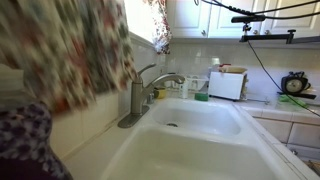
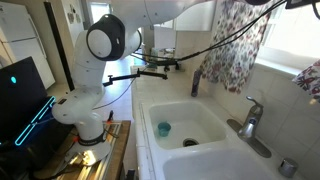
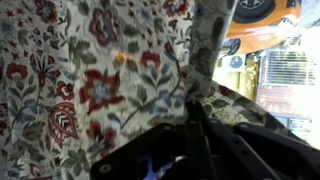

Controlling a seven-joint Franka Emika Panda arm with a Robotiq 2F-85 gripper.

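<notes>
A floral curtain [image 3: 105,85] with red and dark flowers fills most of the wrist view. My gripper is shut at the lower middle of that view, and the cloth's folds gather at its fingertips, so a thin pinch of fabric appears held; the exact contact is dark. In exterior view 1 the curtain [image 1: 65,45] is blurred and hangs large at the upper left. Exterior view 2 shows the arm [image 2: 150,12] reaching across the top and out of frame, with part of the curtain [image 2: 309,82] at the right edge.
Below the curtains lies a white double sink [image 2: 180,125] with a metal faucet [image 2: 251,118] on its wall side. A teal cup [image 2: 164,129] sits in one basin. Beyond the curtain's edge, an orange object [image 3: 258,25] shows in the wrist view.
</notes>
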